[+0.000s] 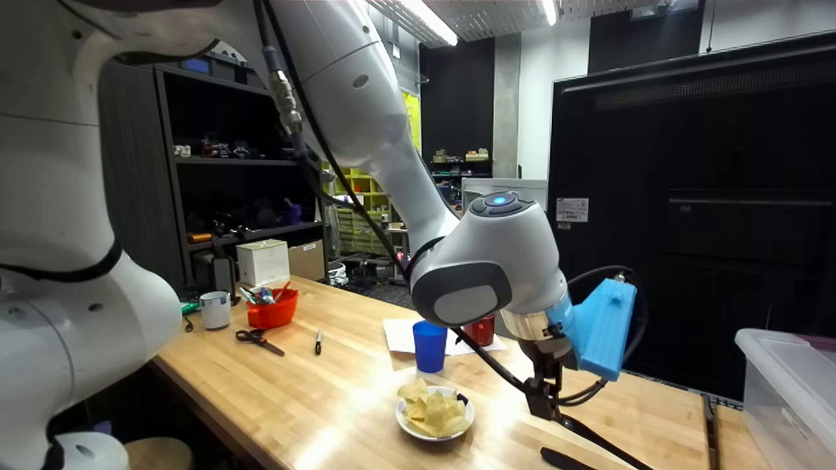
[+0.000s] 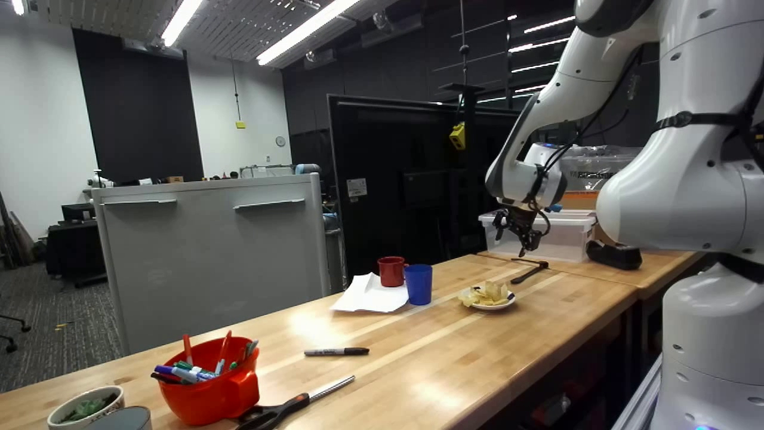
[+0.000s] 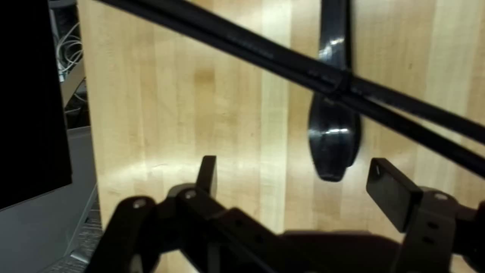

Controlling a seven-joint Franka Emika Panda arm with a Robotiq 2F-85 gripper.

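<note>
My gripper is open, its two dark fingers wide apart and nothing between the pads. In exterior view 1 the gripper hangs above the table, right of the chip plate; exterior view 2 shows the gripper near the far end. A black-handled tool lies on the wood, its rounded end pointing toward the gap between the fingers. In exterior view 2 this tool rests beyond the plate. Dark cable-like strips cross the wrist view and hide part of it.
A white plate holds yellow chips. Behind it stand a blue cup and a red mug near white paper. Scissors, a marker and a red pen container occupy the other end. A clear bin stands right.
</note>
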